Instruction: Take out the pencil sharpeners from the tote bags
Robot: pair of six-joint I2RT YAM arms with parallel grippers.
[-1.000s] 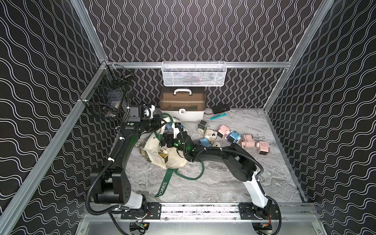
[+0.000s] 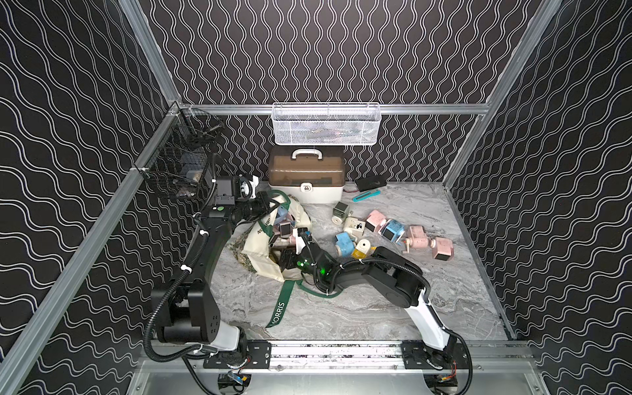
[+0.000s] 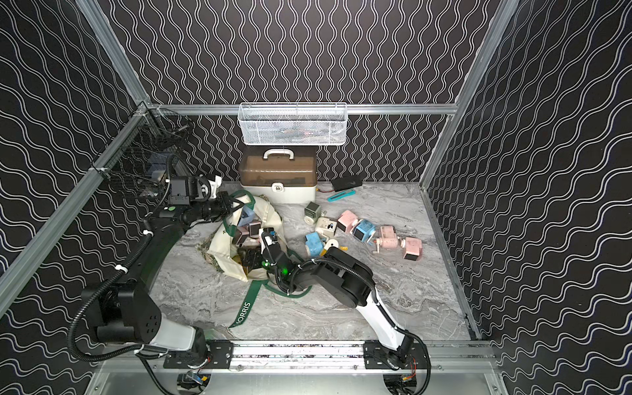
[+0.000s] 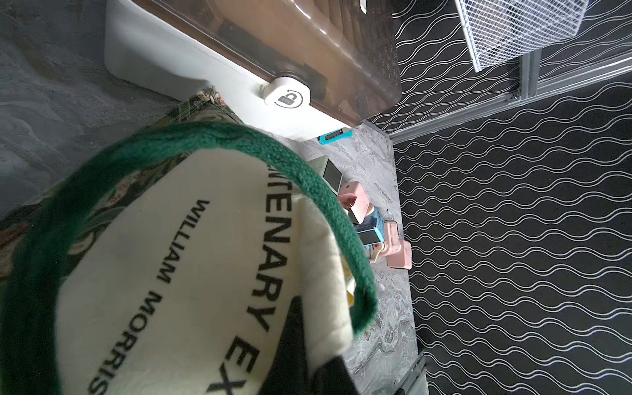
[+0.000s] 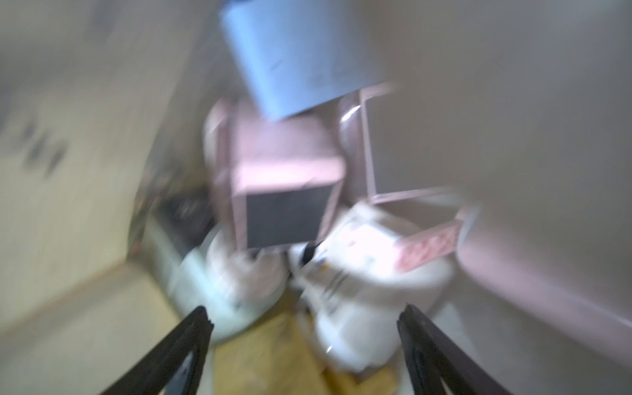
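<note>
The cream tote bag (image 2: 260, 261) with green straps lies at the left of the table, its mouth spread. My left gripper (image 2: 274, 206) is shut on the bag's rim (image 4: 320, 289); its dark fingers (image 4: 297, 345) show low in the left wrist view. Inside the bag, blurred in the right wrist view, are a blue sharpener (image 5: 306, 59), a pink one (image 5: 286, 154), a white one (image 5: 375, 289) and a yellow one (image 5: 253, 358). My right gripper stands open in the bag's mouth, nothing between its fingers.
Several sharpeners, among them a blue one (image 2: 343, 244) and a pink one (image 2: 442, 248), lie loose right of the bag. A brown-lidded box (image 2: 306, 172) stands behind, beside a teal cutter (image 2: 366, 195). Bare table shows at front right.
My right gripper has moved toward the front inside the bag's mouth, over where the yellow sharpener showed. The green strap beside the bag has shifted. The left arm stays put.
</note>
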